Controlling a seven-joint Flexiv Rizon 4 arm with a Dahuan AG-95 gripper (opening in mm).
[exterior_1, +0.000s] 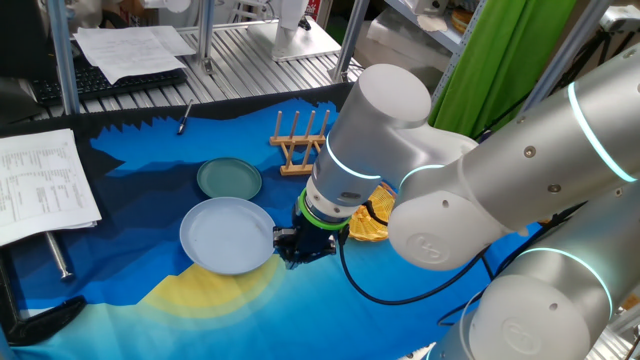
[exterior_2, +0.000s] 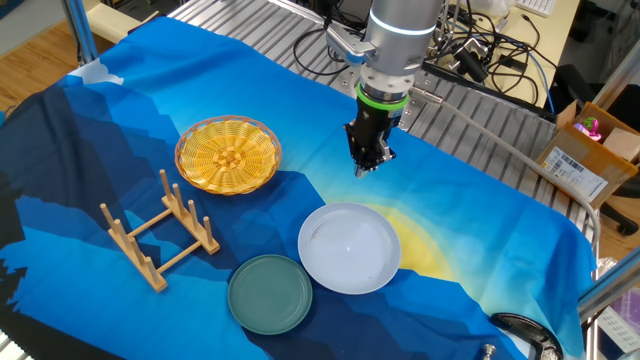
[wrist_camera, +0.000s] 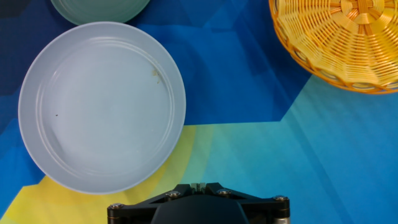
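My gripper (exterior_2: 362, 172) hangs above the cloth, off the edge of the light blue-grey plate (exterior_2: 349, 249). In the wrist view the fingertips of my gripper meet at the bottom edge; it is shut, with nothing showing between them. The large plate (wrist_camera: 102, 109) lies flat and empty to the left there, a few small specks on it. A smaller green plate (exterior_2: 270, 294) lies flat beside it, also empty. The wooden dish rack (exterior_2: 163, 235) with upright pegs stands empty. Near it is a round yellow wicker basket (exterior_2: 228, 156), empty, partly hidden by my arm in exterior view 1.
Papers (exterior_1: 45, 185) and a black clamp-like object (exterior_1: 40, 320) occupy one side of the table. A pen (exterior_1: 185, 118) lies near the far edge. The blue patterned cloth (exterior_2: 480, 230) is clear around my gripper. A black cable (exterior_1: 400, 301) loops beside the arm.
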